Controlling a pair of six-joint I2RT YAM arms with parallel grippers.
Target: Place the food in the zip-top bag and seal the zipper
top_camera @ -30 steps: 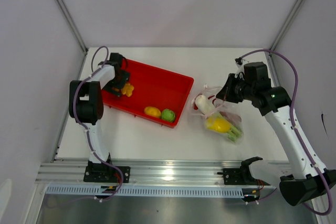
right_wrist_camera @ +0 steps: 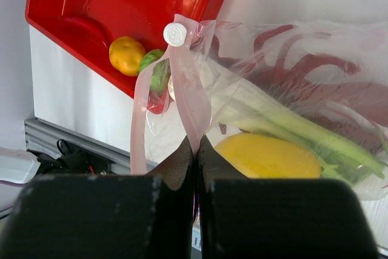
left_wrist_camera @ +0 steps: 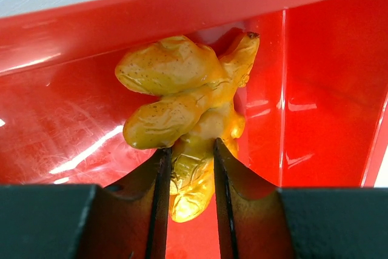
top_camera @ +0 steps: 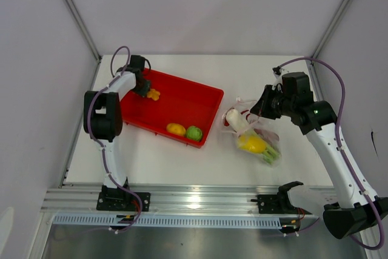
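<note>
In the red tray [top_camera: 188, 98], a knobby orange ginger-like piece [left_wrist_camera: 200, 98] lies by the wall, with my left gripper closed around its lower part, fingers slightly apart. The clear zip bag [top_camera: 267, 144] holds a yellow item [right_wrist_camera: 267, 156], green stalks [right_wrist_camera: 345, 147] and a white item [top_camera: 236, 119]. My right gripper is shut on the bag's pink zipper edge, its white slider [right_wrist_camera: 174, 34] above.
A yellow pepper [top_camera: 176, 129] and a green vegetable [top_camera: 194, 133] lie at the tray's near right. The table [top_camera: 133, 162] in front of the tray is clear.
My left gripper has moved toward the back of the tray and slightly right, the orange piece shifting a little with it. The right arm is still.
</note>
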